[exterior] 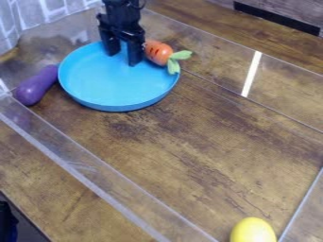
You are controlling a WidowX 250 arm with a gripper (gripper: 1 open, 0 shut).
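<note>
At the top centre, my black gripper [123,38] reaches down over the back rim of a blue plate [119,83], close beside an orange carrot toy with green leaves [161,54]. Its fingers are dark and stand apart, so they are open and not holding anything. The carrot lies at the plate's right rear edge. A purple eggplant [36,84] lies left of the plate.
A yellow object [252,231], like a lemon, is at the bottom right. The wooden table [190,151] is otherwise clear in the middle and right. Clear strips run along the left, and a pale wall stands at the upper left.
</note>
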